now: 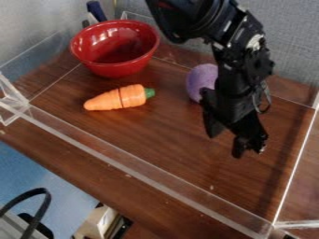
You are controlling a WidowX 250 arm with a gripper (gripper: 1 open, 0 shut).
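Note:
The black arm reaches down from the top right, its gripper hanging low over the right half of the wooden board, in front of a purple round object that it partly hides. The fingers are dark, and whether they are open or shut is unclear. An orange toy carrot with a green top lies left of centre, apart from the gripper. Behind it, a red bowl stands at the back left.
Clear plastic rails border the board, whose front and middle are free. A grey wall rises behind. Beyond the front left edge are a dark handle and pale objects on a lower level.

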